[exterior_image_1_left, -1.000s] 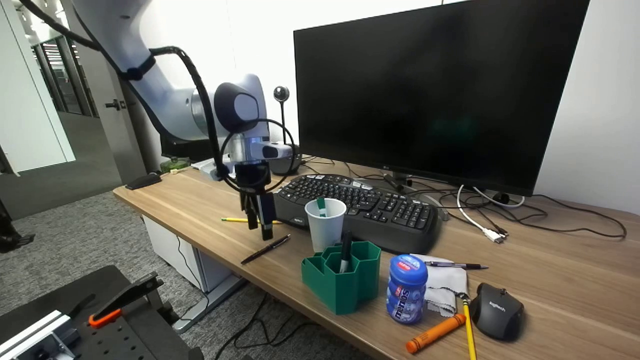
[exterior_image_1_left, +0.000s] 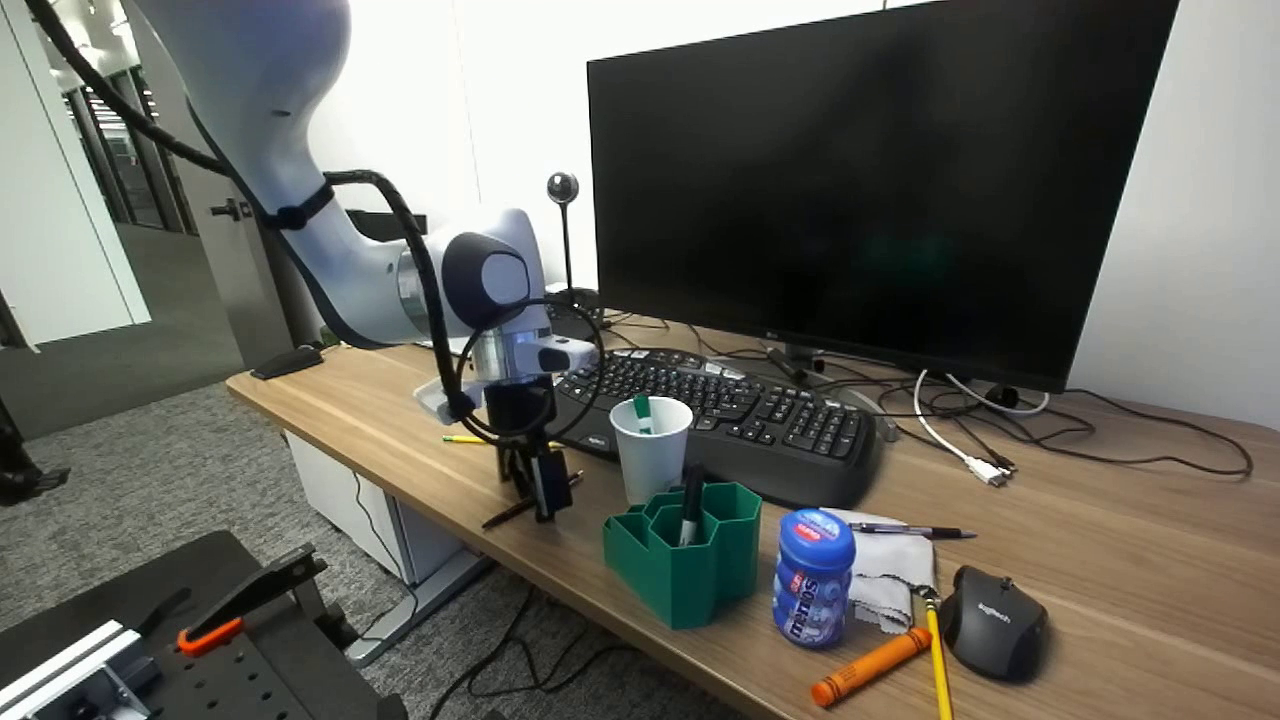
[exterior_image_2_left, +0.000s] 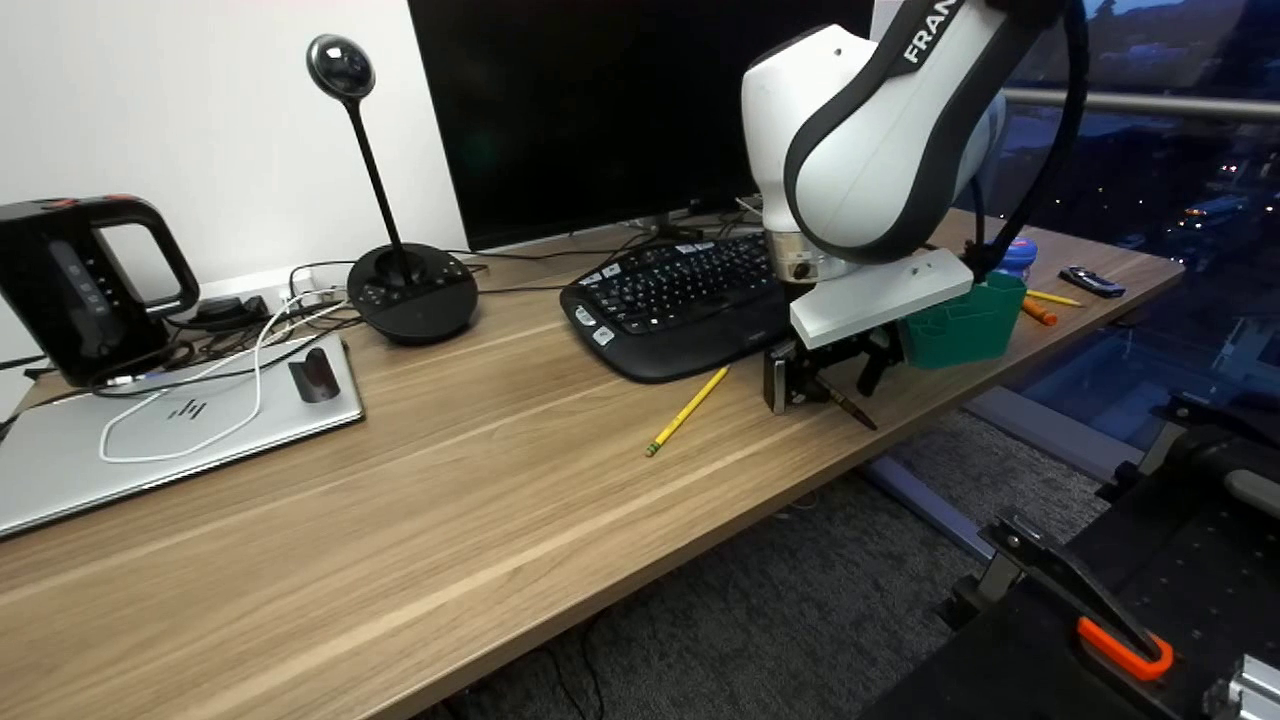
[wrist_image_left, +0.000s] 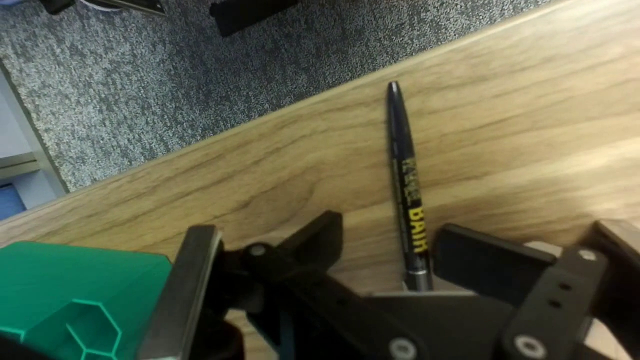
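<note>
A black pen with yellow lettering (wrist_image_left: 408, 192) lies on the desk near its front edge, its far end pointing toward that edge. Down at desk height, my gripper has its two fingers on either side of the pen's rear part. The right-hand finger (wrist_image_left: 486, 261) is very close to the pen, and whether it touches is hard to tell; bare wood shows between the left-hand finger (wrist_image_left: 318, 240) and the pen. In exterior view 1 the gripper hides the middle of the pen (exterior_image_1_left: 504, 518).
Beside the gripper stands a green hexagonal holder (exterior_image_1_left: 684, 564) with a marker in it, and a white cup (exterior_image_1_left: 651, 450) behind. A yellow pencil (exterior_image_2_left: 686, 412) lies on the other side. The keyboard (exterior_image_1_left: 744, 420) is behind. The desk to the left has a laptop, a kettle and a webcam on it in exterior view 2.
My arm has come down from above the desk, bringing the gripper to the pen, with its fingers now around it. The pen appears to lie in the same place.
</note>
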